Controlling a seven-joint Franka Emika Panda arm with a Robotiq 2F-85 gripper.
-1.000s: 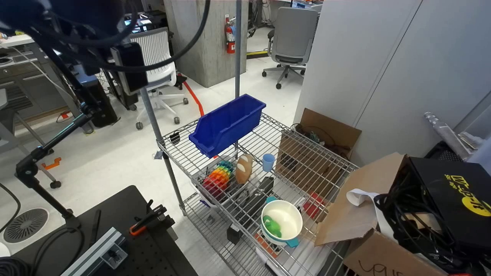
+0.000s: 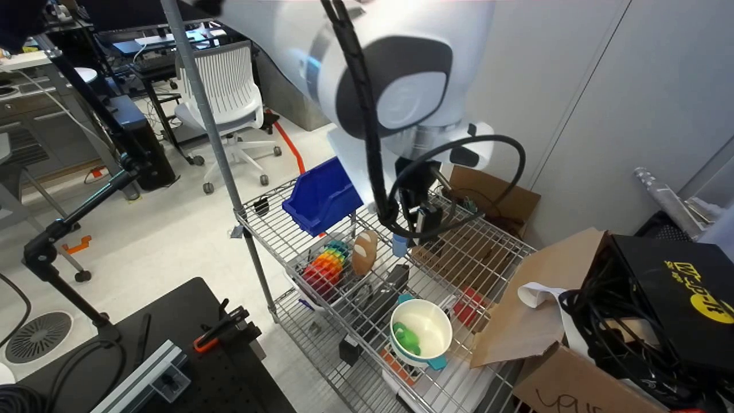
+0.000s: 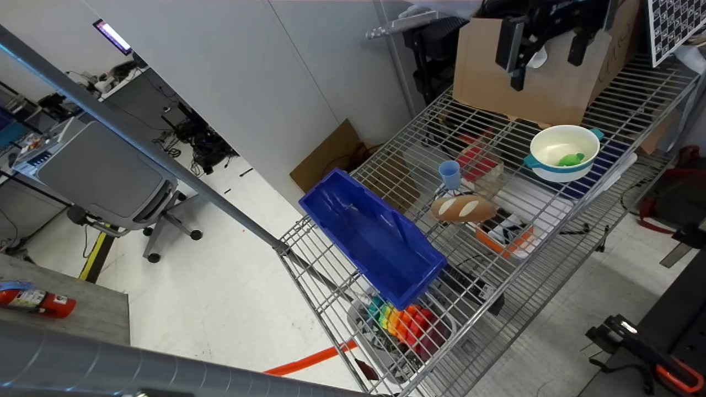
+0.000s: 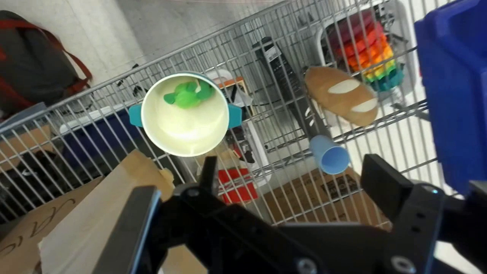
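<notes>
My gripper hangs above the wire shelf, its two fingers well apart and nothing between them. From the wrist, the open gripper looks down on a light-blue cup, which appears between the fingers but lower down on the rack. Beside the cup lies a brown toy loaf with pale slashes. A cream pot with teal handles holds a green toy. The blue bin sits at one end of the shelf; only part of it shows in the wrist view.
The wire shelf carries these things, with bare wire around the cup. Cardboard box flaps lean over its end near the pot. Rainbow-coloured items and a red thing show below the wires. An upright post rises at one corner.
The arm has swung from the upper left of exterior view 1 to over the shelf, now covering part of the blue bin and cup. The shelf objects look unmoved.
</notes>
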